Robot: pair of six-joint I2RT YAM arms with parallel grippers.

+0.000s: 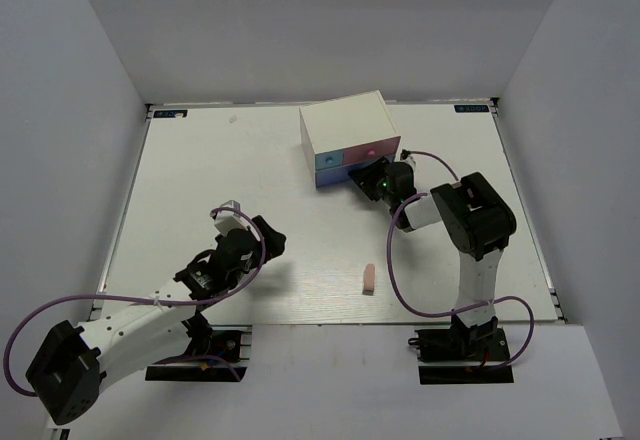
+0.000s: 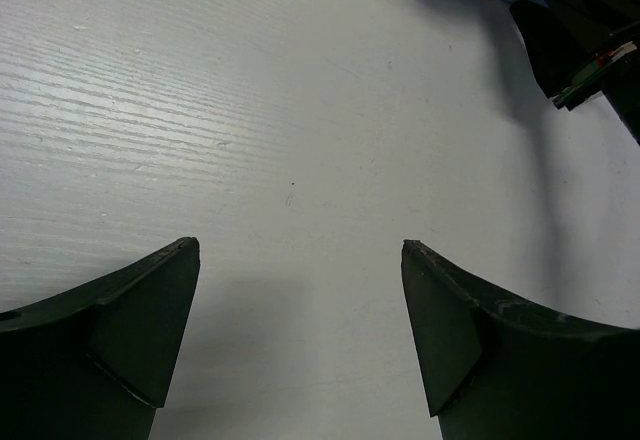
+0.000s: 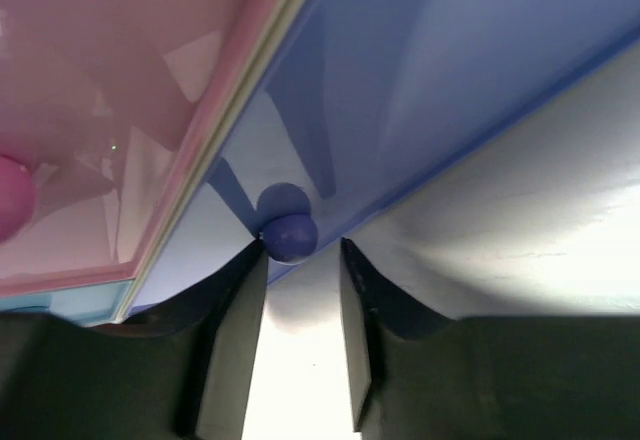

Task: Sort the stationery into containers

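A small cabinet [image 1: 347, 124] with a white top stands at the back of the table; its front has a light-blue drawer [image 1: 330, 159], a pink drawer [image 1: 370, 151] and a wide dark-blue drawer [image 3: 470, 70] below them, all closed. My right gripper is partly open at the dark-blue drawer's round knob [image 3: 290, 238], which sits by the left fingertip; whether they touch I cannot tell. At the front of the table lies a pinkish eraser-like block [image 1: 369, 279]. Over the left part of the table my left gripper is open and empty.
The white table [image 1: 200, 160] is bare on its left side and in the middle. The right arm [image 1: 470, 230] reaches across the table's right side, close to the cabinet's front corner.
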